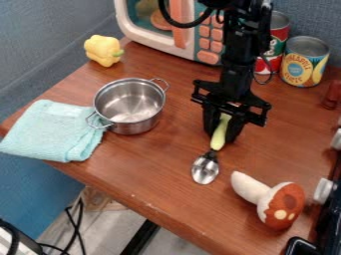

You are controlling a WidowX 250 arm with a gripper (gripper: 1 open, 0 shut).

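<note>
My black gripper [222, 122] reaches down to the middle-right of the table, its fingers around the pale yellow-green handle of a spoon [205, 170]. The spoon's metal bowl points toward the front. Whether the fingers are closed on the handle is hard to tell. A steel pot [128, 117] stands to the left of the gripper, and a toy mushroom [266, 199] lies to the front right of the spoon.
A light blue cloth [54, 131] lies at the left edge, with a yellow toy [104, 50] behind. A toy microwave [160, 30] and cans [305, 62] stand at the back. Black equipment is at the right edge.
</note>
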